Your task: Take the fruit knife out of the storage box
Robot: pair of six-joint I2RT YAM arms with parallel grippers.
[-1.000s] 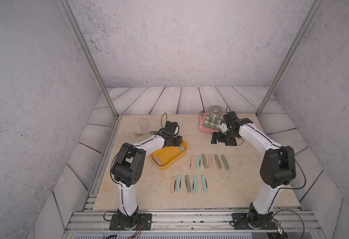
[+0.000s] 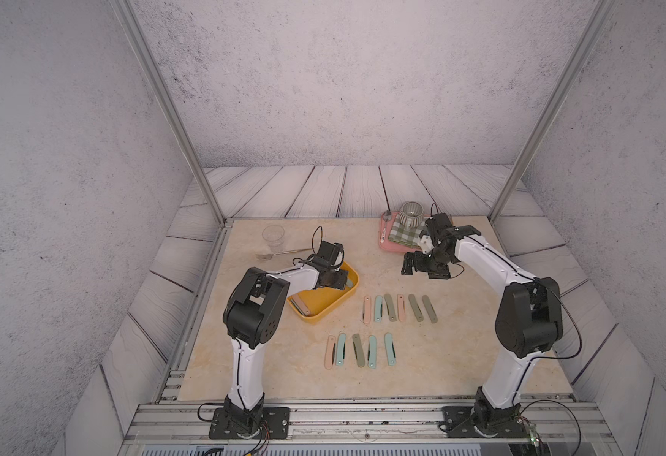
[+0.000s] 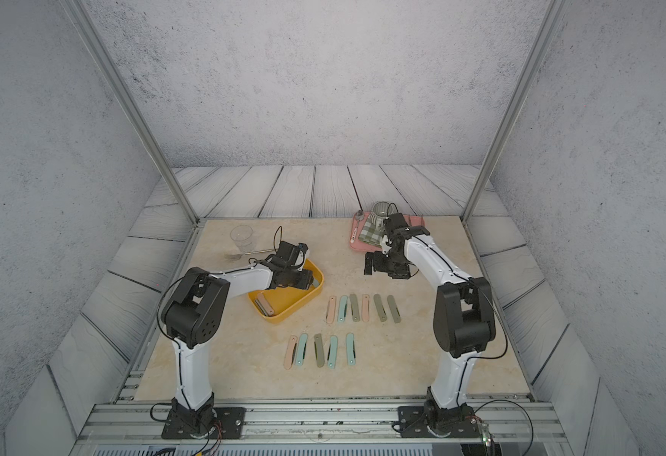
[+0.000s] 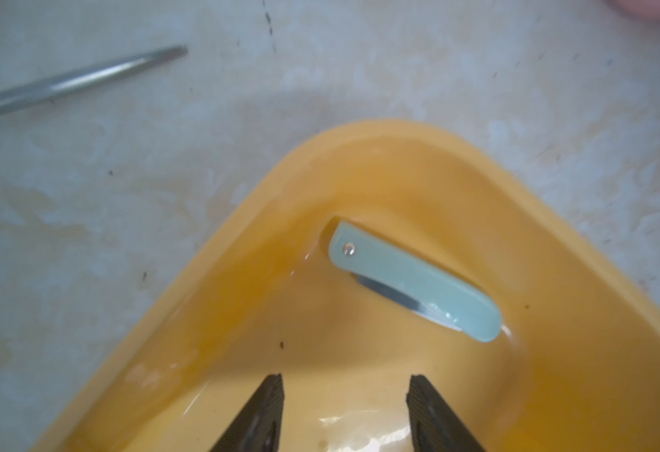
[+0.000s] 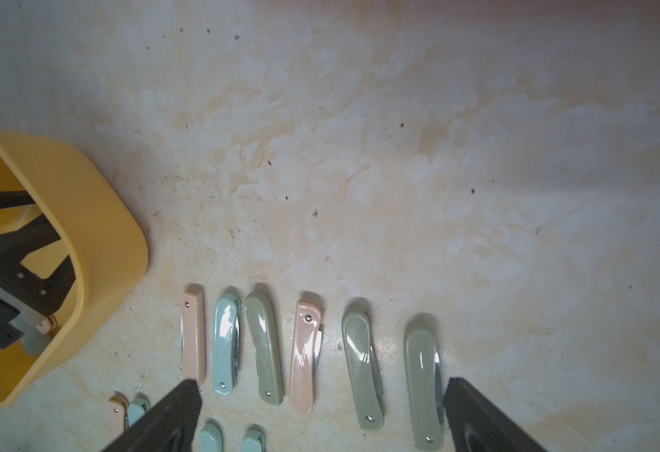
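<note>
In the left wrist view a light-blue folding fruit knife [image 4: 416, 278] lies on the floor of the yellow storage box [image 4: 390, 135], against the wall at its far corner. My left gripper is inside the box just short of this knife, its fingers apart with nothing between them. At the box's near end, a pink knife [image 3: 266, 305] lies along the wall, with what looks like a greyish one beside it. Away from the box, my right gripper hangs open above the table, and no object is gripped there.
Two rows of closed knives, among them a green one [image 2: 358, 350], lie right of and in front of the box. A clear cup [image 2: 273, 238] and a fork [image 2: 265, 257] are behind it. A pink tray [image 2: 386, 244] with cloth stands at the back right.
My left gripper has come down into the box at its far end. Its arm has shifted slightly; the right arm and the knives look unmoved.
</note>
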